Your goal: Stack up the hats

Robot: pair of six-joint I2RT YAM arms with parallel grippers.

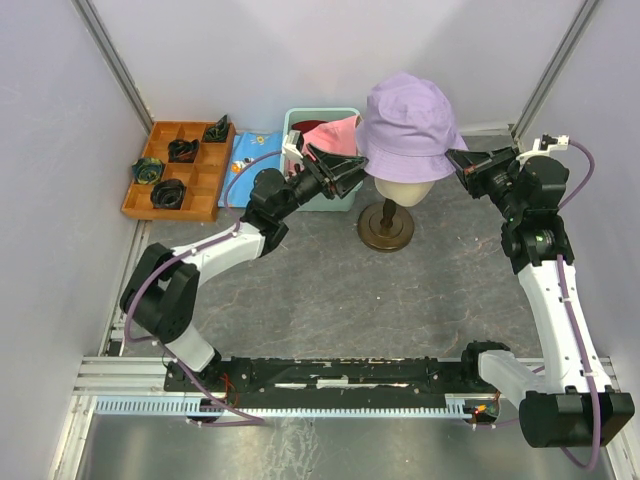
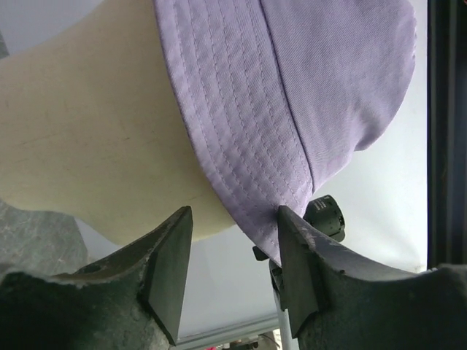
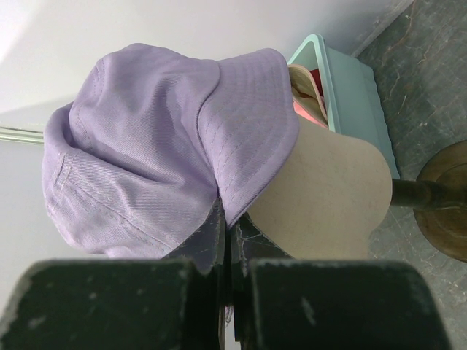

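A purple bucket hat sits over the cream head form, which stands on a dark round base. My right gripper is shut on the right side of the brim. In the right wrist view, the brim runs down into the closed fingers. My left gripper is at the left side of the brim, its fingers partly open. The left wrist view shows the brim edge beside the right-hand finger, with a gap to the other one.
Behind the left arm, a pale green bin holds pink and red hats. At the back left are an orange compartment tray with dark items and a blue packet. Grey table lies clear in front.
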